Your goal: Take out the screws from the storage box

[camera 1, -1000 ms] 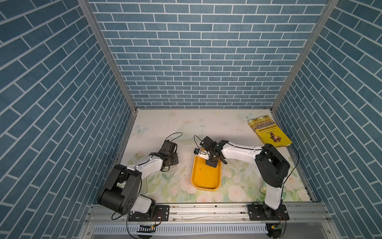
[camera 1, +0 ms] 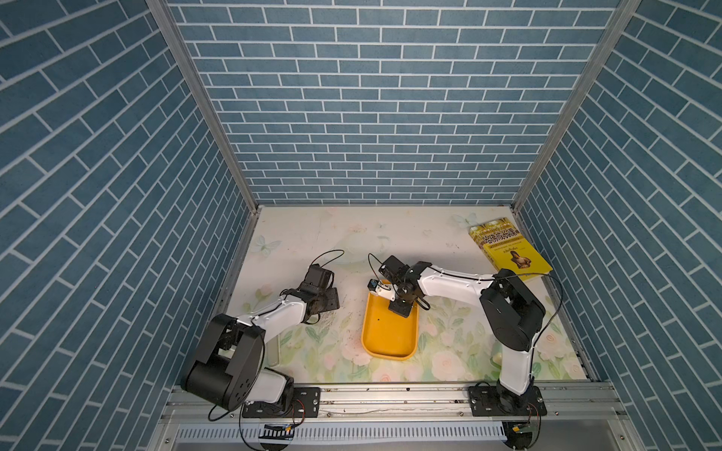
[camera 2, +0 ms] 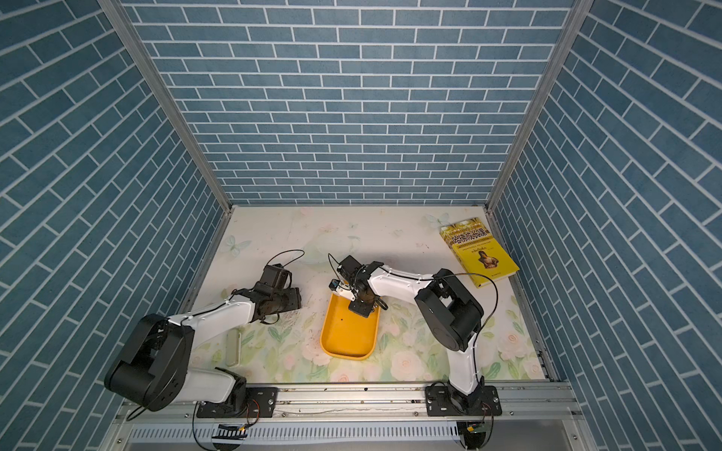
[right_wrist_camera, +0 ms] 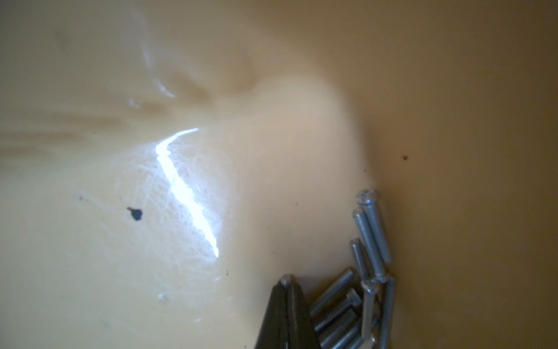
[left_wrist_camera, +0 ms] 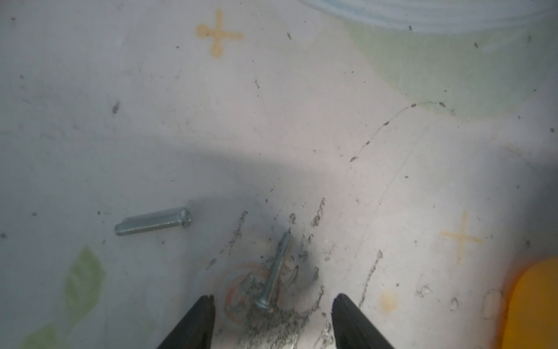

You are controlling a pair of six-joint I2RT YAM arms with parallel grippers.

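In the left wrist view my left gripper stands open low over the table, its fingers either side of a single thin screw lying on the surface. One more screw lies off to the left. My right gripper is shut inside the orange storage box. A small grey tip shows right at its fingertips; whether they pinch it cannot be told. Close on its right, a heap of several silver screws rests along the box's side. From above, the arms hide both fingertips.
A yellow book lies at the back right. A pale, narrow object lies near the left arm's base. The box's front half looks bare except for a dark speck. Open table extends behind both grippers.
The left gripper has shifted very slightly, with its fingers showing a little further to the right. The right arm has barely moved. The box stays where it was.
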